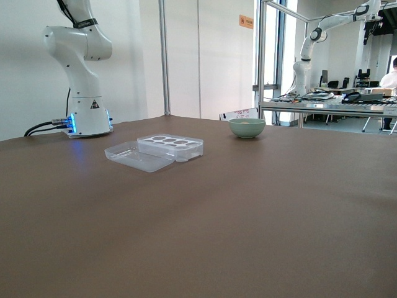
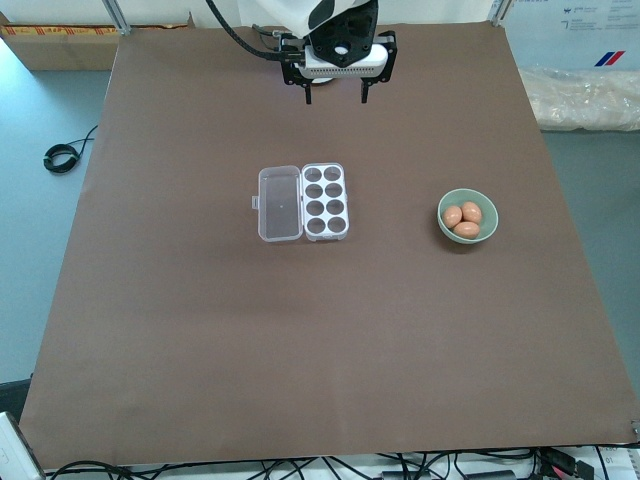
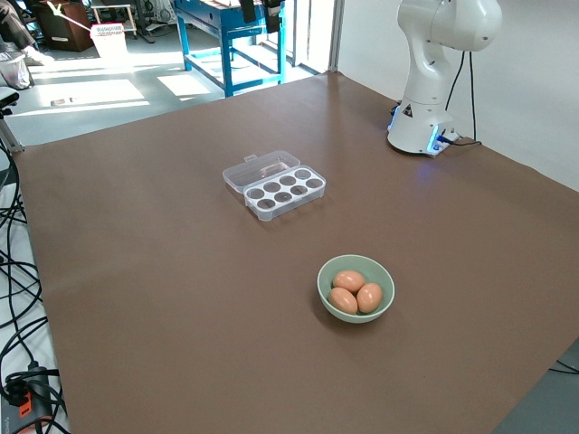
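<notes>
My gripper (image 2: 336,92) hangs high at the back of the table in the left view, its two black fingers wide apart with nothing between them. A clear plastic egg box (image 2: 325,201) lies near the middle, lid folded open, its round compartments empty; it also shows in the top view (image 1: 170,148) and right view (image 3: 285,194). To its right in the left view sits a pale green bowl (image 2: 467,238) holding three brown eggs (image 3: 370,297). The bowl (image 1: 247,127) appears small at the back in the top view.
The brown table (image 2: 320,340) is otherwise clear. The white arm's base (image 3: 416,131) stands at the table's back edge. Cables lie along the front edge, outside the tabletop.
</notes>
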